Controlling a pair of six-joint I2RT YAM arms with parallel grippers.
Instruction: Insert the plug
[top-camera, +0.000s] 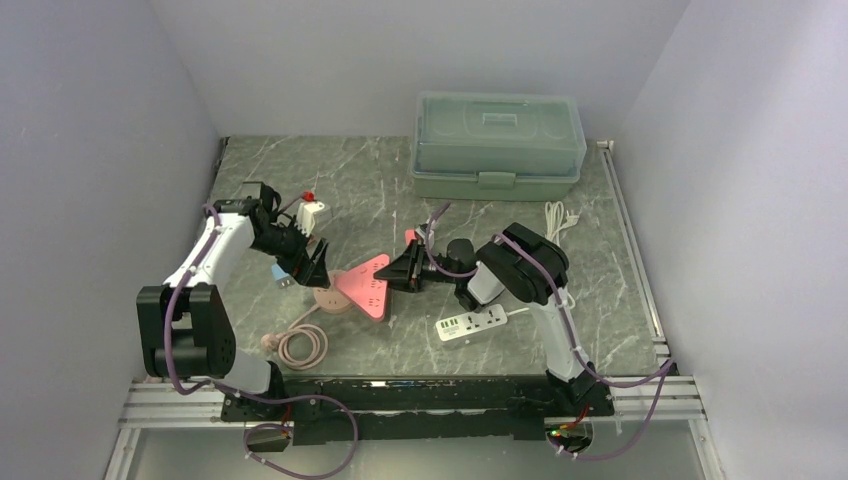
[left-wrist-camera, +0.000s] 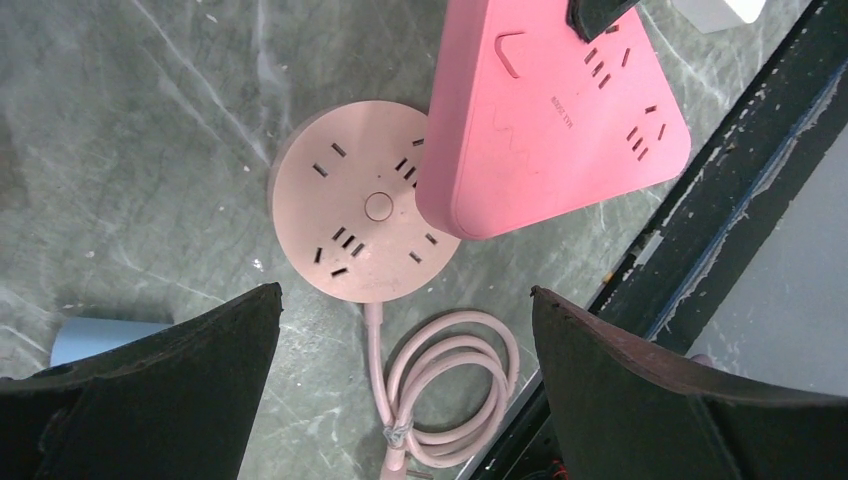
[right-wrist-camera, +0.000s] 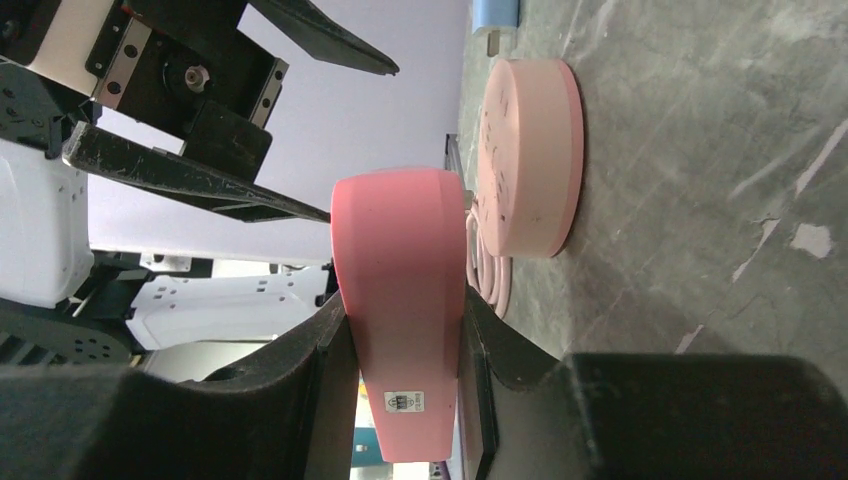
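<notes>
A round pink socket block (top-camera: 335, 296) lies flat at the left of centre, its coiled cord and plug (top-camera: 270, 341) in front. My right gripper is shut on a pink triangular block (left-wrist-camera: 570, 130) with slots in its face. The triangular block is tilted, and one corner overlaps the round block's edge in the left wrist view; whether they touch I cannot tell. My left gripper stands open above the round block with nothing between its fingers. A blue adapter (top-camera: 282, 274) lies to the left, partly hidden by the left finger in the left wrist view.
A green lidded box (top-camera: 497, 150) stands at the back. A white power strip (top-camera: 471, 322) lies at the front, right of centre, and a white cord (top-camera: 556, 220) is at the right. The back left of the table is largely free.
</notes>
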